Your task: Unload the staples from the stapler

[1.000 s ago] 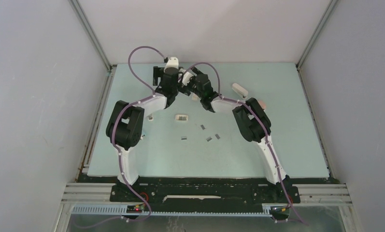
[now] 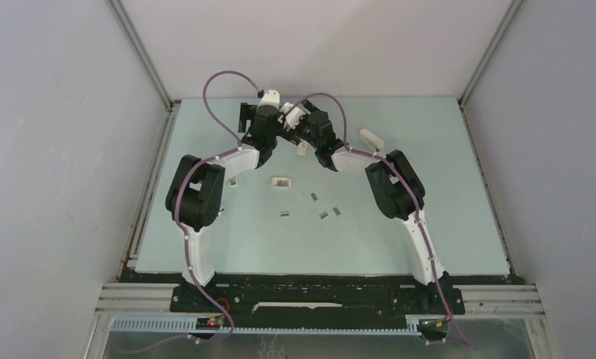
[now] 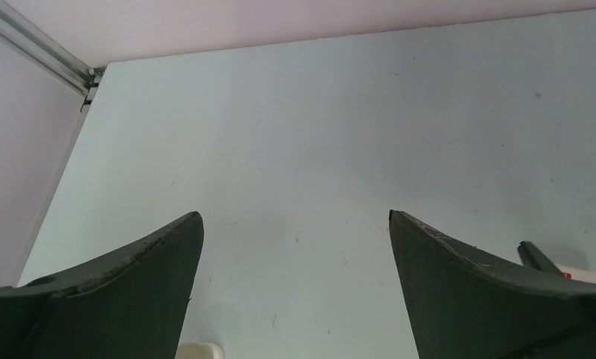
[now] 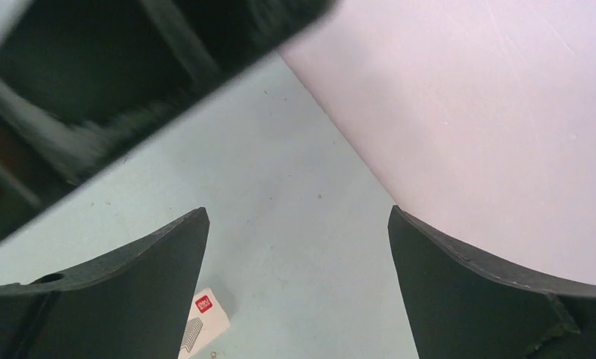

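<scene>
Both grippers hover close together at the back middle of the table. My left gripper is open, only bare table between its fingers. My right gripper is open too, with a dark blurred body, probably part of the other arm, across the upper left of the right wrist view. A pale object with a red label (image 4: 209,314) lies under the right gripper, partly hidden by a finger; the same pale red-marked item (image 3: 582,275) shows beside the right finger in the left wrist view. I cannot tell which object is the stapler.
A white elongated object (image 2: 372,138) lies right of the arms. A small tray (image 2: 280,182) sits mid-table, with several small grey pieces (image 2: 324,215) in front. The back wall (image 2: 354,52) is close behind the grippers; the front table is mostly clear.
My right arm has shifted slightly right and toward the back. My left arm has moved slightly, staying near the same place.
</scene>
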